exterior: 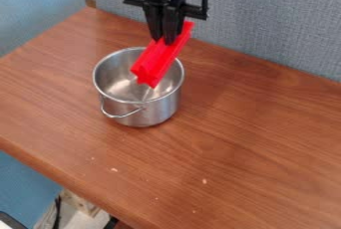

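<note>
My black gripper (170, 29) is shut on a bright red oblong block (162, 57), holding it tilted over the steel pot (118, 102). The block's lower end is in front of the pot's interior; whether it is below the rim I cannot tell. The pot stands upright on the wooden table (240, 153), its wire handle hanging on the front side.
A grey fabric wall (273, 19) runs along the back. The table is clear to the right and front. At the lower left the table ends at an edge, with blue surface beyond.
</note>
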